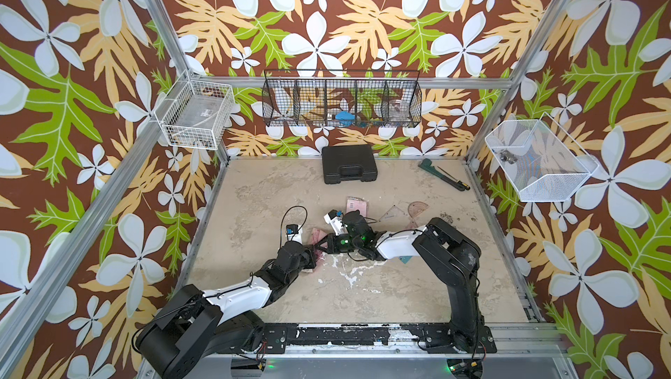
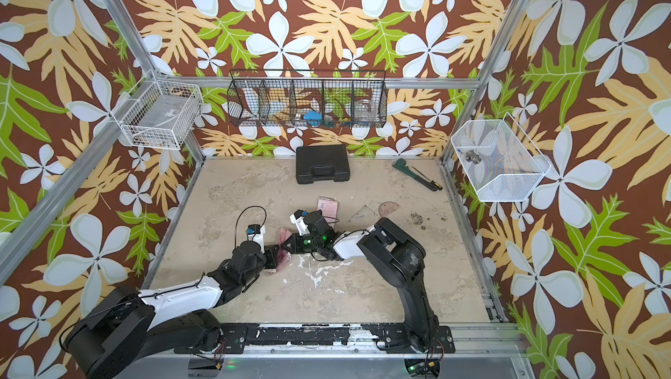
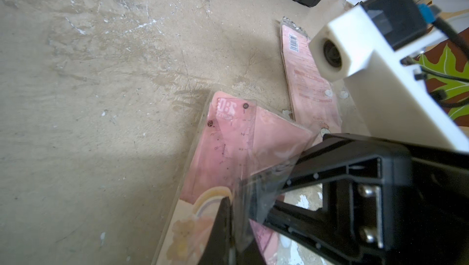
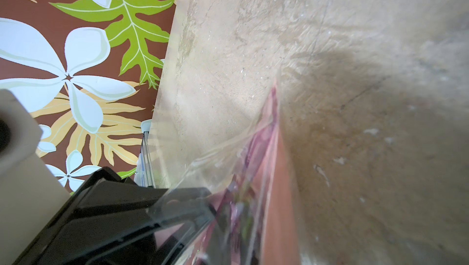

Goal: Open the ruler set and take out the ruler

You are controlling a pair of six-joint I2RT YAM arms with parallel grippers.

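Observation:
The ruler set, a pink pouch (image 3: pixel 205 167) with a clear plastic cover, is held up off the table between my grippers, pinched in the left one. Through the cover a transparent ruler (image 3: pixel 239 123) shows near its far end. My left gripper is shut at the pouch, with the clear film (image 4: pixel 205 167) pulled up and gathered at its fingertips. From the other side, my right gripper reaches in, its tips touching or behind the raised film. Film and pouch hide those tips, so how far the right fingers stand apart is unclear.
Behind the right gripper lies a second pink packet (image 3: pixel 305 74). A triangle (image 1: pixel 392 211) and protractor (image 1: pixel 418 208) lie to its right. A black case (image 1: pixel 348 163) and a green tool (image 1: pixel 443 173) stand farther back. The table's left side is clear.

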